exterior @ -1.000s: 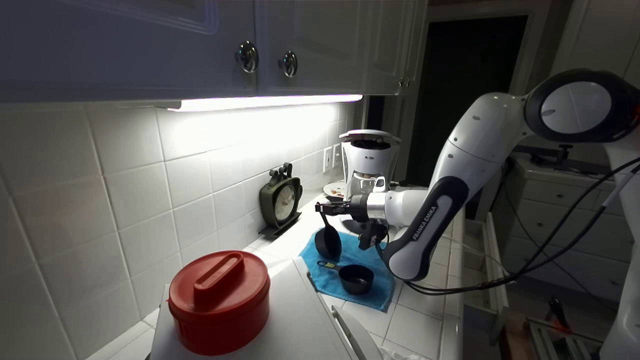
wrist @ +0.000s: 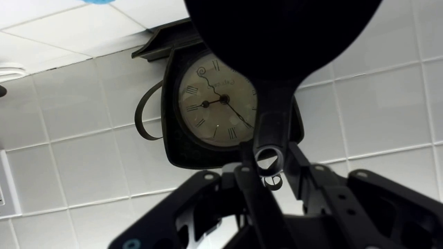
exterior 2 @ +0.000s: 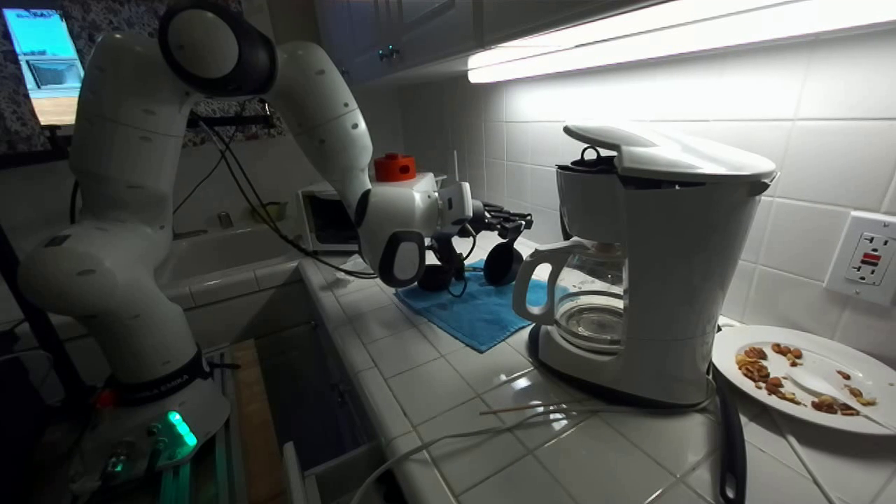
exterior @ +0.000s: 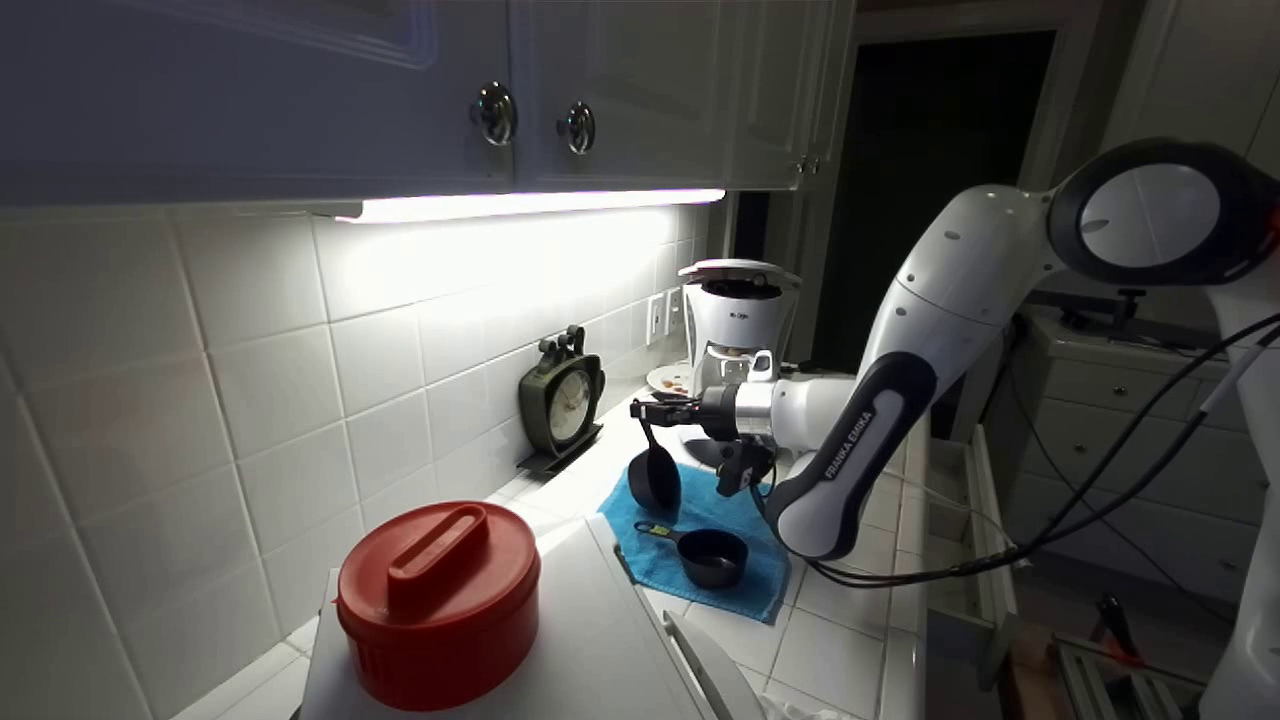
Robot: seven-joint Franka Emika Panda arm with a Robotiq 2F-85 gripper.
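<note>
My gripper is shut on the handle end of a black measuring cup, which hangs bowl-down over the blue towel. In the wrist view the cup's handle runs up from between my fingertips, and its dark bowl fills the top of the picture. A second black measuring cup rests on the towel with its handle pointing left. Whether the hanging cup touches the towel is hard to tell. From the other side, the hanging cup shows between my gripper and the coffee maker.
A dark-framed clock stands against the tiled wall, close to my gripper. The red lidded container sits on a white appliance in front. Beyond the coffee maker is a plate of nuts. Bare tiles lie along the counter's front edge.
Almost nothing differs from a second ago; the hanging cup and my gripper have shifted very slightly at most. The cup on the towel has stayed in place.
</note>
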